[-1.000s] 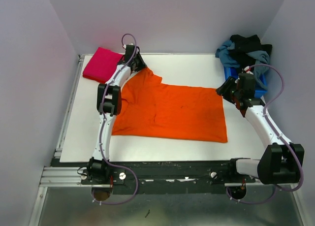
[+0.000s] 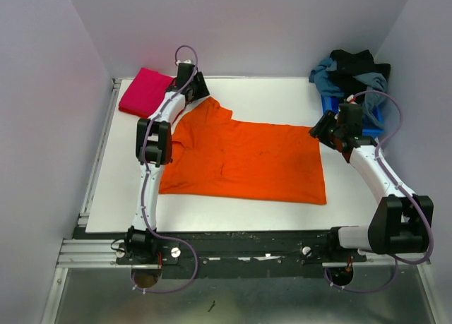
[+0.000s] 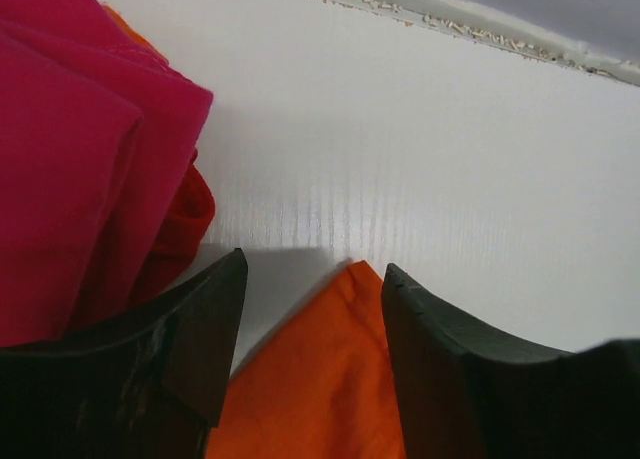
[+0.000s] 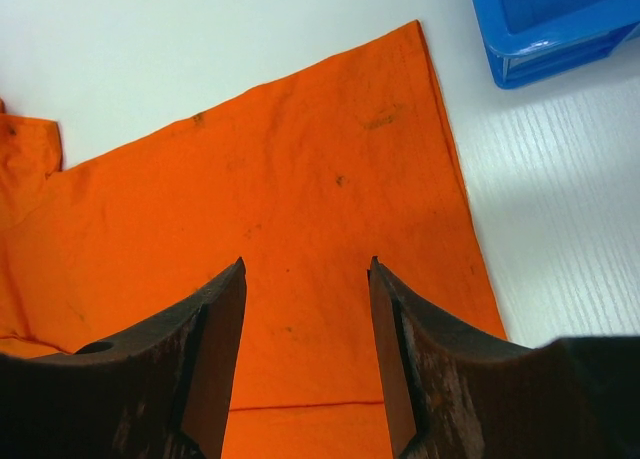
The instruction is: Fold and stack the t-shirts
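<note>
An orange t-shirt (image 2: 261, 169) lies spread on the white table, its left part rumpled under my left arm. A folded pink-red shirt (image 2: 145, 91) lies at the back left. My left gripper (image 2: 199, 85) hangs at the back left over a raised orange corner; in the left wrist view its open fingers (image 3: 200, 339) flank that corner, beside the pink fabric (image 3: 70, 159). My right gripper (image 2: 328, 126) is over the orange shirt's back right corner, its fingers apart with orange cloth (image 4: 300, 179) visible below and between them.
A blue bin (image 2: 329, 102) piled with dark and blue clothes (image 2: 357, 70) stands at the back right, close to my right gripper. Bare table shows at the back middle, the left and the front edge.
My left gripper has risen slightly and its fingers look wider apart. The right arm has shifted a little over the last second and its gripper is still moving.
</note>
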